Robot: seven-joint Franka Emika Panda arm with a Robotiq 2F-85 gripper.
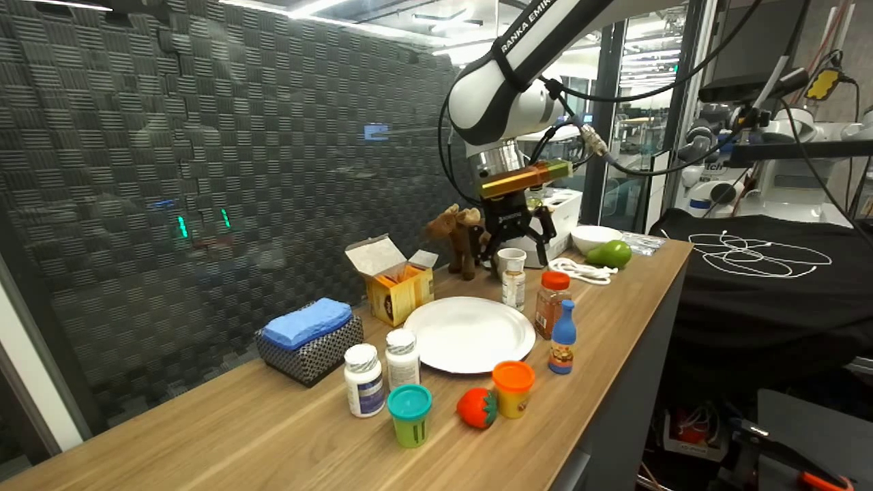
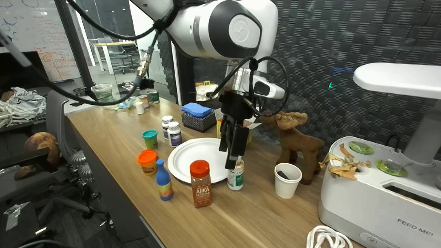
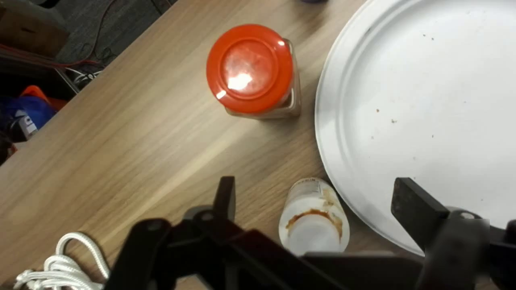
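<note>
My gripper is open, its two black fingers spread apart with nothing held between them. Below, in the wrist view, a small white-capped bottle (image 3: 314, 217) stands on the table between the lines of the fingers. It is upright at the rim of the white plate (image 3: 333, 125). In exterior view 2 this bottle (image 2: 236, 178) shows a green and white label, its top partly covered by a finger (image 2: 237, 144). A spice jar (image 3: 250, 70) with a red lid stands apart from the gripper, right of the plate in exterior view 1.
A paper cup (image 2: 287, 182), a toy moose (image 2: 298, 142) and a white appliance (image 2: 372, 206) stand near the gripper. White cord (image 3: 65, 266) lies close by. Beyond the plate are a blue bottle (image 1: 563, 339), tubs, pill bottles (image 1: 364, 383) and an open box (image 1: 401, 294).
</note>
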